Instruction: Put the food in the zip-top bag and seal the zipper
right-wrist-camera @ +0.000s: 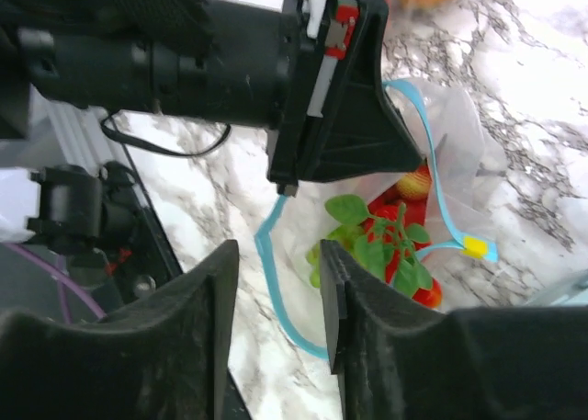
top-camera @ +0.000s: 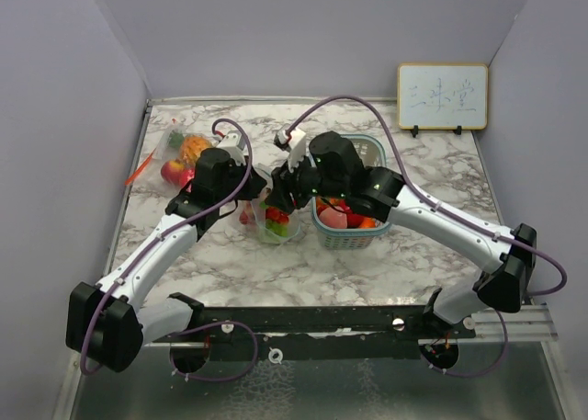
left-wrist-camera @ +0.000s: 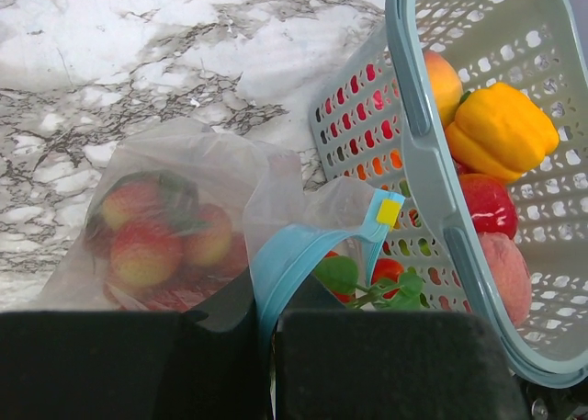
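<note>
The clear zip top bag with a light blue zipper stands in the middle of the table. Its mouth gapes, and green leaves with red tomatoes show inside. Behind its clear wall are red-yellow fruits. My left gripper is shut on the bag's zipper rim, which runs up from between its fingers. Over the bag's opposite side, my right gripper is open, fingers apart, with nothing seen held between them. From above, the arms partly cover the bag.
A grey-green basket with peppers and fruit stands close right of the bag. At the back left lies another filled clear bag with an orange zipper. A whiteboard stands at the back right. The front table strip is clear.
</note>
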